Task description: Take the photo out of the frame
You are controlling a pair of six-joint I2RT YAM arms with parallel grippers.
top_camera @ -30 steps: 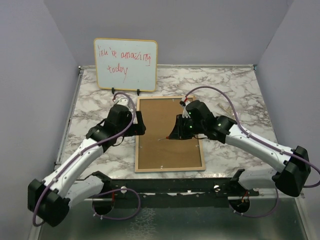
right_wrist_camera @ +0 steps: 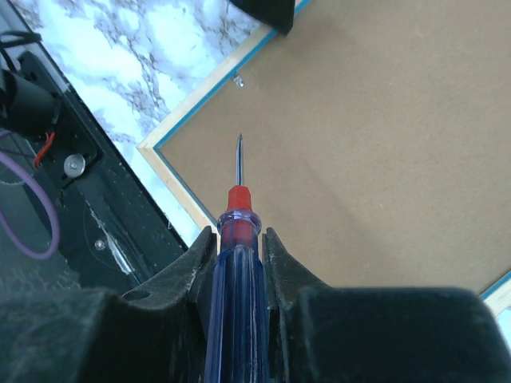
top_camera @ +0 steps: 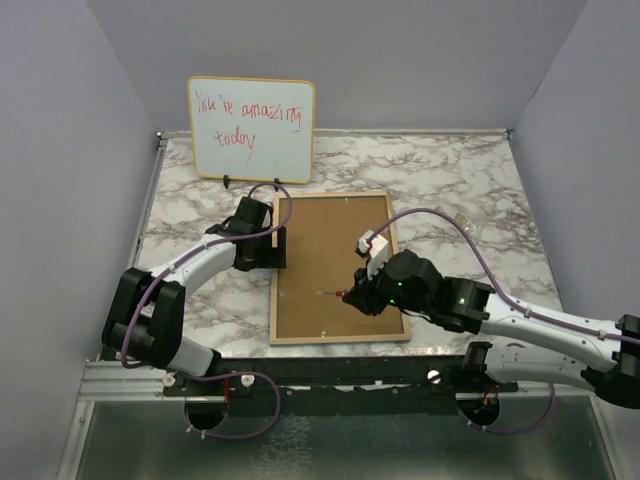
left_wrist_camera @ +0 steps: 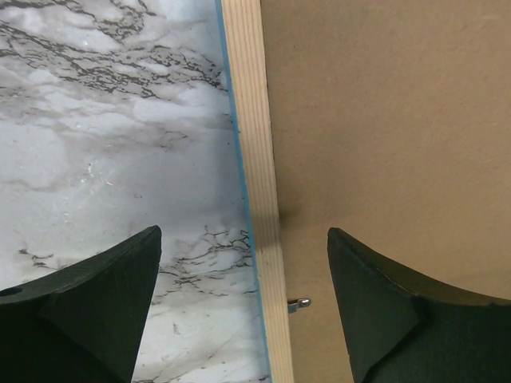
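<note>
The photo frame [top_camera: 340, 337] lies face down on the table, its brown backing board [top_camera: 335, 240] facing up inside a pale wooden rim. In the left wrist view, the rim [left_wrist_camera: 259, 171] runs between the parted fingers of my left gripper, and a small metal clip [left_wrist_camera: 299, 305] sits at its inner edge. That gripper holds nothing. My right gripper is shut on a screwdriver [right_wrist_camera: 237, 275] with a clear blue handle and red collar. Its tip points over the backing board toward another clip [right_wrist_camera: 238, 80] near a corner. The photo is out of sight.
A whiteboard [top_camera: 252, 128] with red writing stands behind the frame at the back left. Marble table surface [top_camera: 455, 190] is clear to the frame's right. A dark rail [top_camera: 330, 370] runs along the front edge.
The left arm has folded and its gripper has come down over the frame's left rim. My right gripper has moved toward the front with the screwdriver still in it.
</note>
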